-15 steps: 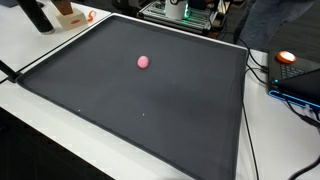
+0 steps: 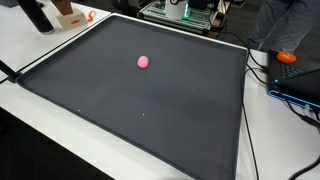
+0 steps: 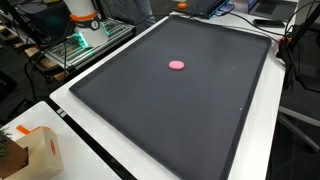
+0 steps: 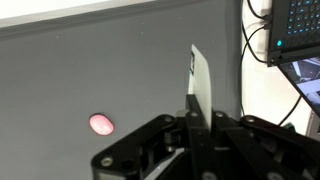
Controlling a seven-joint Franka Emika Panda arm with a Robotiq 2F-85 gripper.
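Note:
A small pink round object (image 2: 143, 62) lies alone on the dark grey mat (image 2: 150, 110), toward the mat's back. In exterior view 2 the same pink object (image 3: 176, 65) looks flat and oval. The wrist view shows the pink object (image 4: 101, 124) at lower left, well apart from the fingers. My gripper is shut, its black fingers together over the mat, and a thin white card-like piece shows between them. Neither exterior view includes the gripper; only the lower part of the arm (image 2: 175, 9) appears at the top edge.
A laptop (image 2: 296, 80) and cables stand on the white table right of the mat. An orange-red button (image 2: 287, 57) sits by it. Brown and dark items (image 2: 70, 16) are at the far left corner, with orange scissors handles (image 2: 91, 15). Most of the mat is bare.
The person at the upper right has shifted. The pink object and the visible part of the arm have stayed put.

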